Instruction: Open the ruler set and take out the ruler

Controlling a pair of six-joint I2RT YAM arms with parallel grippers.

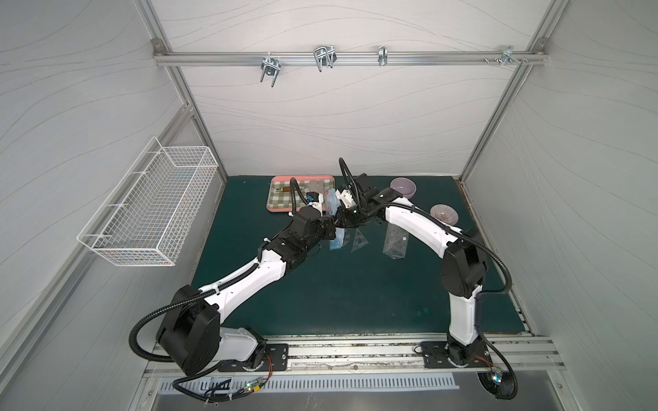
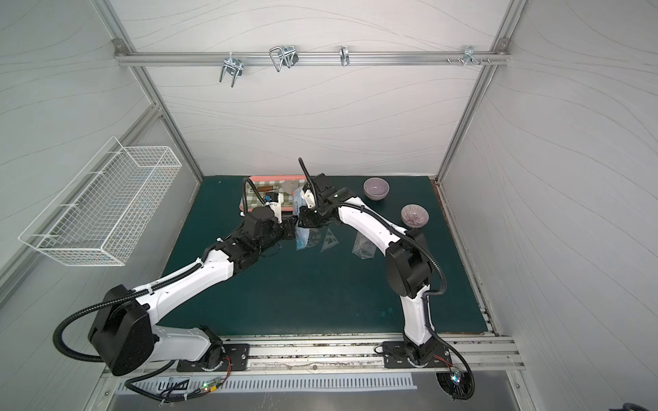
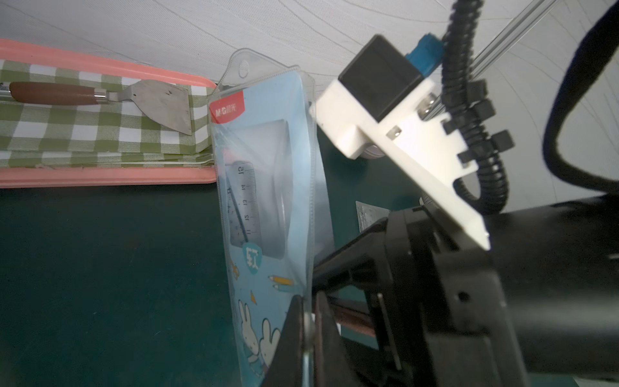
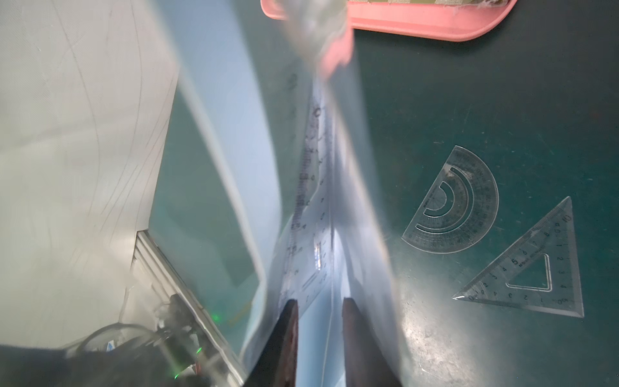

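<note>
The light blue ruler-set package [image 3: 261,213] hangs upright above the table, with my left gripper shut on it low down. My right gripper stands open at the package's parted layers, where a clear ruler [image 4: 309,167] shows inside in the right wrist view. A clear protractor [image 4: 477,193] and a triangle [image 4: 561,271] lie on the green table below.
A pink tray [image 1: 274,205] with a checked cloth and a scraper [image 3: 161,106] is at the back. Two bowls [image 1: 402,188] [image 1: 444,213] and a clear plastic piece [image 1: 395,239] are on the right. The front table is clear.
</note>
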